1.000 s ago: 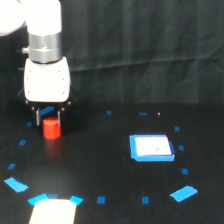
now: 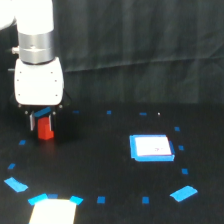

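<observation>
A small red object (image 2: 45,128) is at the left of the black table, directly under the arm. My gripper (image 2: 43,120) points down over it, its dark fingers at the object's upper part. Whether the fingers press on the object is too small and dark to tell. Its base also blends into the dark surface, so contact with the table is unclear.
A white rectangle with a blue border (image 2: 153,146) lies right of centre. At the bottom left, a pale cream square (image 2: 53,212) reaches the frame's edge. Blue tape marks (image 2: 184,193) dot the table, and its middle is clear.
The gripper has shifted slightly to the left and turned a little. The red object has also moved slightly left and looks narrower and taller.
</observation>
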